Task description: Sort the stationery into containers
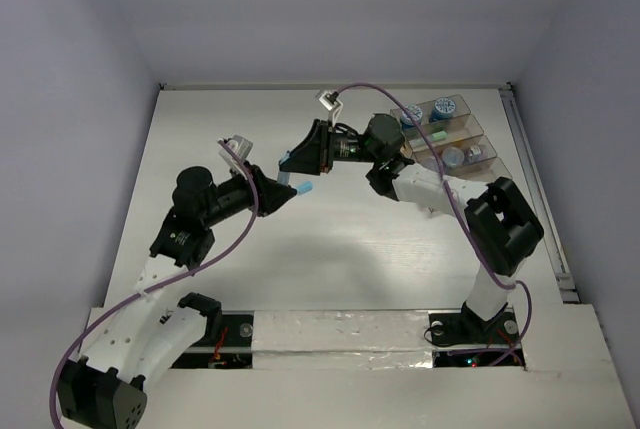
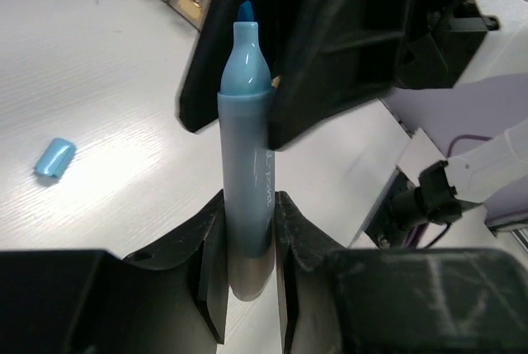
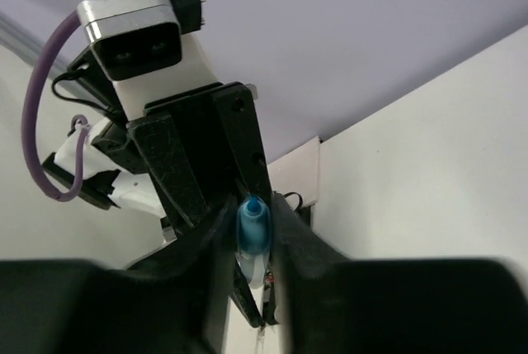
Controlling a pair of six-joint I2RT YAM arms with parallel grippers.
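An uncapped light-blue marker stands upright with its dark-blue tip up, and my left gripper is shut on its lower body. Around the marker's upper part are the dark fingers of my right gripper. In the right wrist view the blurred right fingers flank the marker closely; whether they grip it cannot be made out. A small light-blue piece, looking like a cap, lies on the table, just right of the left gripper in the top view. The clear divided organizer sits at the back right.
Inside the organizer are blue-topped jars, a green stick-like item and other small containers. My right forearm partly covers its front. The white table is clear in front and at the left.
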